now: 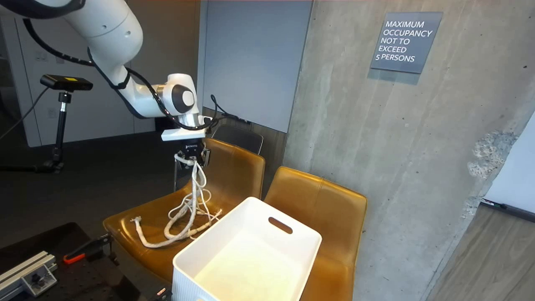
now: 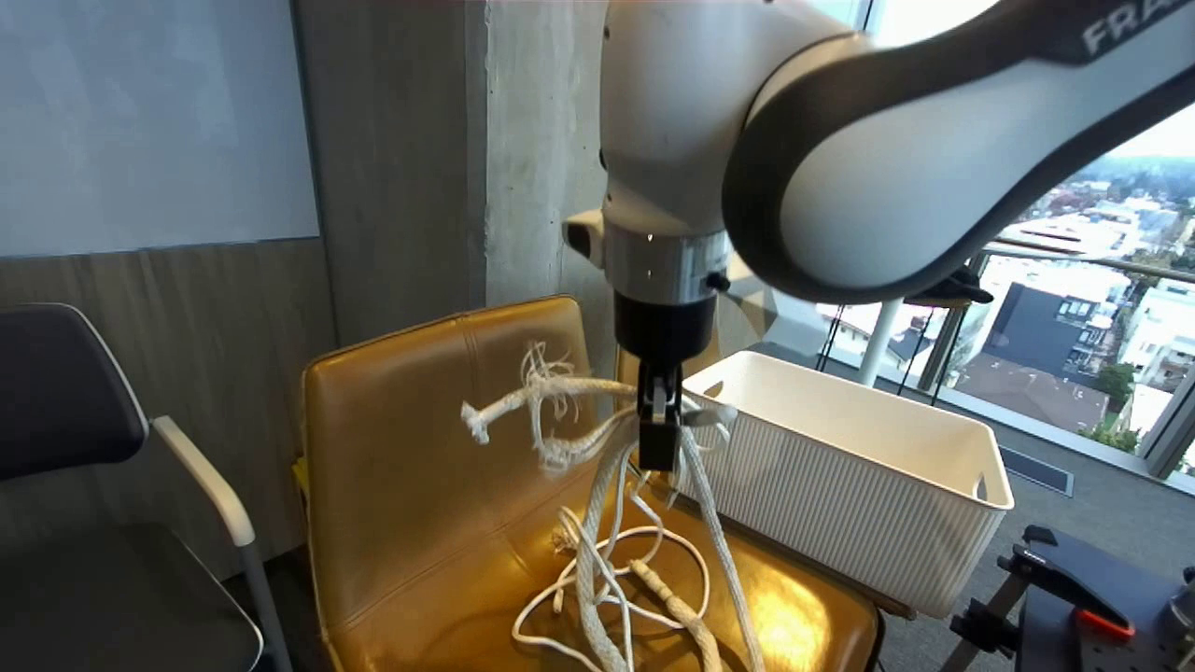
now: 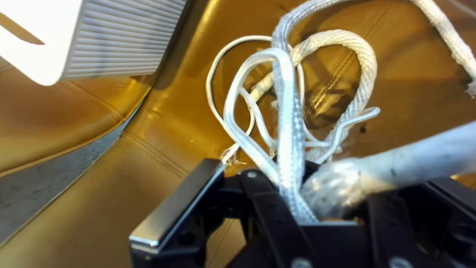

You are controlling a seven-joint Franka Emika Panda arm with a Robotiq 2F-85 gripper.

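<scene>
A tangle of white ropes (image 1: 188, 215) dangles from my gripper (image 1: 193, 159) over a tan leather chair, its lower loops hanging at or near the seat. My gripper (image 2: 658, 448) is shut on the ropes, with frayed ends (image 2: 538, 392) sticking out to one side in the second exterior view. In the wrist view, a flat cord and a thick rope end (image 3: 334, 185) run into the fingers, hiding much of the fingertips. To the side, the white ribbed bin (image 1: 296, 226) stands with its visible interior empty; its ribbed wall (image 2: 829, 493) faces the ropes in the second exterior view.
The tan chair (image 2: 448, 448) has a tall back behind the ropes. A second tan chair (image 1: 321, 215) is by the bin. A dark table with a red-and-black tool (image 1: 82, 251) lies at the front left. A dark office chair (image 2: 78, 448) stands off to one side.
</scene>
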